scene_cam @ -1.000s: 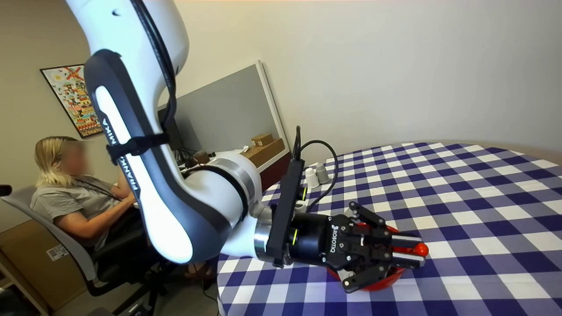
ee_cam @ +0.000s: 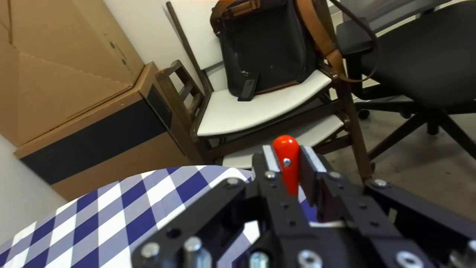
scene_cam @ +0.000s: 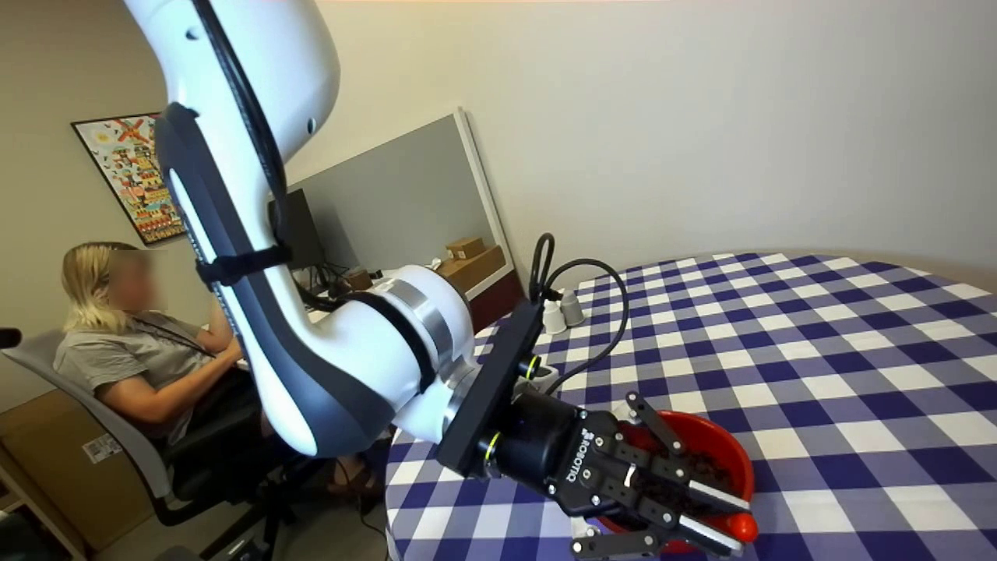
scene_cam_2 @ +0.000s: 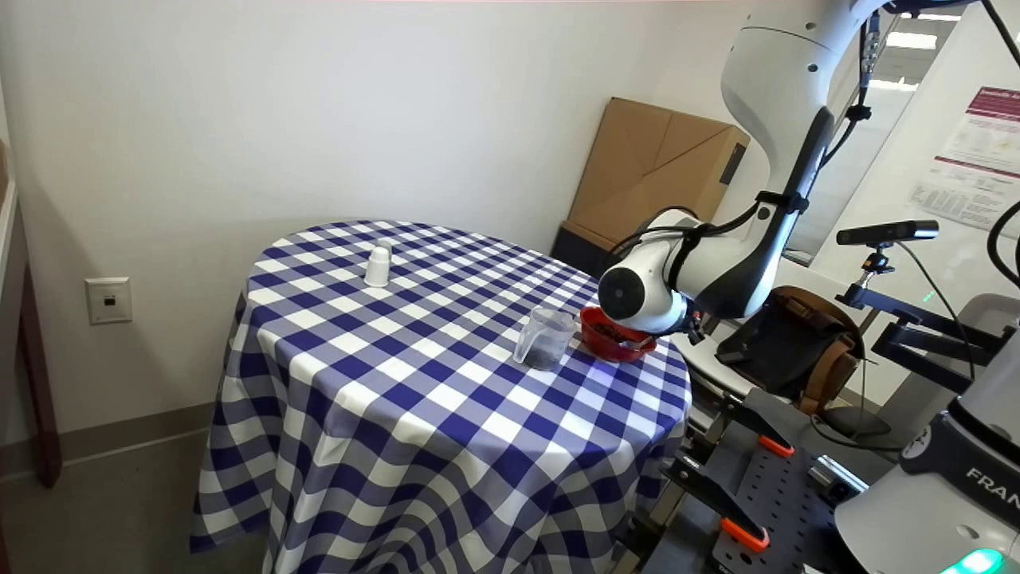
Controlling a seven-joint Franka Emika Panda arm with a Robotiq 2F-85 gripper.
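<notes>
My gripper [scene_cam: 736,527] is shut on a red handle [ee_cam: 288,163] with a rounded end and a metal rivet. The handle stands between both fingertips in the wrist view, its end poking out beyond them. What the handle belongs to is hidden by the gripper. In exterior view 1 the gripper lies in front of a red bowl [scene_cam: 741,460] and covers part of it, tilted down to the right. Dark, loose contents show inside the bowl [scene_cam_2: 612,355]. In exterior view 2 the arm hides the gripper's fingers.
A clear pitcher [scene_cam_2: 547,336] with something dark at its bottom stands beside the bowl. Two small pale containers [scene_cam_2: 378,267] are farther off on the checked tablecloth [scene_cam_2: 449,316]. Much of the table is bare. A chair [ee_cam: 250,114] and a cardboard box [ee_cam: 84,129] are beyond its edge.
The gripper has turned from nearly level to sloping downward in exterior view 1, its fingertips now lower. More of the bowl shows behind it. The handle stays between the fingers.
</notes>
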